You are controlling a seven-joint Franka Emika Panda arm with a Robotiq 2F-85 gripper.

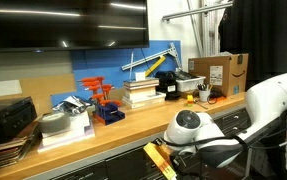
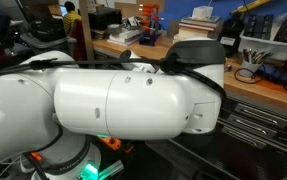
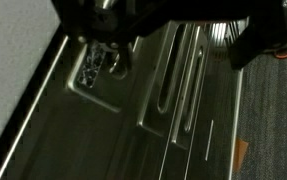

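My gripper shows as dark shapes along the top of the wrist view. Its two fingers stand wide apart, open, and nothing shows between them. Dark metal drawer fronts (image 3: pixel 113 125) with long recessed handles fill the middle of that view, facing the gripper. Those drawers (image 2: pixel 258 122) also line the cabinet below the counter in exterior view 2. In exterior view 1 the white arm (image 1: pixel 205 140) reaches low in front of the cabinet, beside a yellow-orange part (image 1: pixel 160 160). The arm's body hides the fingers in exterior view 2.
On the wooden counter (image 1: pixel 133 127) stand a stack of books (image 1: pixel 141 93), red objects (image 1: pixel 105 95), a white bin (image 1: pixel 175 81) and a cardboard box (image 1: pixel 221 73). Carpeted floor (image 3: pixel 275 130) lies to the right in the wrist view.
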